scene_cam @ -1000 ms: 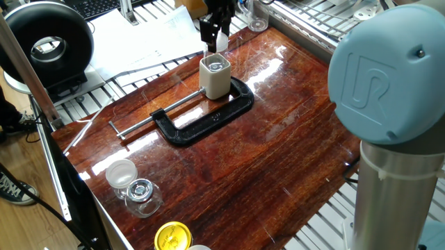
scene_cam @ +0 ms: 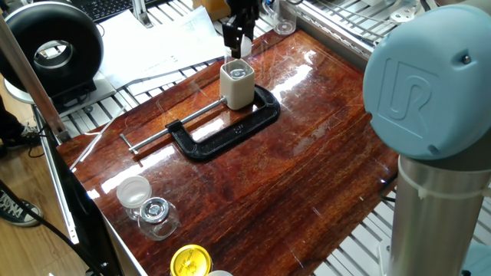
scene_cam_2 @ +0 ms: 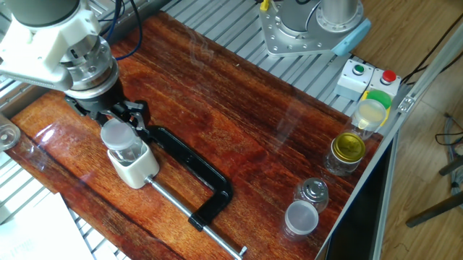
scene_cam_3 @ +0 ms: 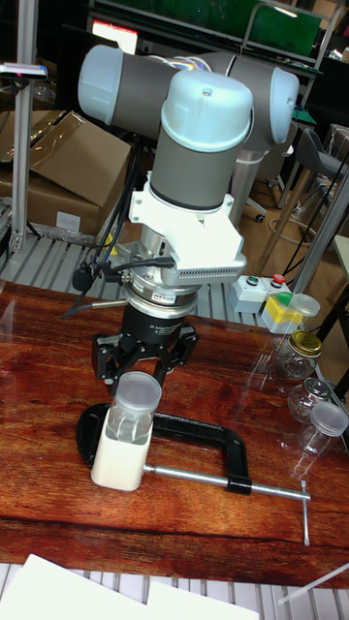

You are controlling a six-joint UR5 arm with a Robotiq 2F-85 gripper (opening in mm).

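A clear jar with a whitish lid stands upright in a beige square holder. A black C-clamp lies on the brown wooden table with its steel screw against the holder. My black gripper hangs just behind and above the lid, pointing down. Its fingers look spread, so it appears open. The lid and jar hide part of the fingertips, and whether they touch the lid cannot be told.
Near one table edge stand several jars: one with a yellow lid, one with a silver top, and others with whitish lids. Another clear jar is at the far corner. The table's middle is clear.
My gripper has shifted very slightly right in exterior view 1. The holder, clamp and loose jars have stayed in place.
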